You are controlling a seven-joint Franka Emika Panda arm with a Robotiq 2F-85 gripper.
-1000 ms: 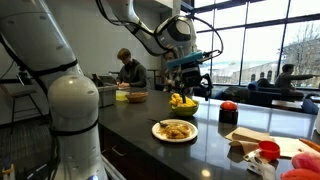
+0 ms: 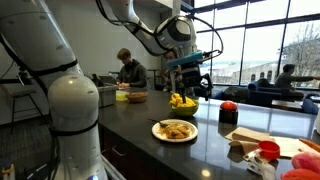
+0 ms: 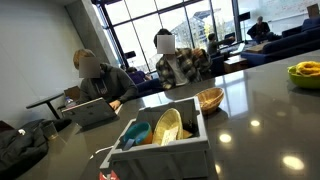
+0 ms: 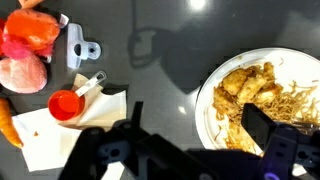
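Note:
A white plate (image 4: 207, 124) lies under the right side of my gripper in the wrist view, holding noodles (image 4: 291, 103) and browned chunks (image 4: 241, 85). The fingers stand wide apart with bare dark table and part of the plate between them. Exterior view 1 shows the gripper hanging above the table, and the plate (image 2: 158, 132) nearer the camera. A green bowl (image 2: 188, 112) filled with yellow pieces stands behind that plate. In the wrist view a red measuring cup (image 4: 66, 105) rests on pale paper (image 4: 40, 138) to the left.
Red and pink plush-like items (image 4: 25, 74) and a light grey clip-like piece (image 4: 83, 46) lie at the wrist view's left. A grey bin (image 3: 165, 158) with bowls stands near two seated people in exterior view 2. Table between plate and paper is clear.

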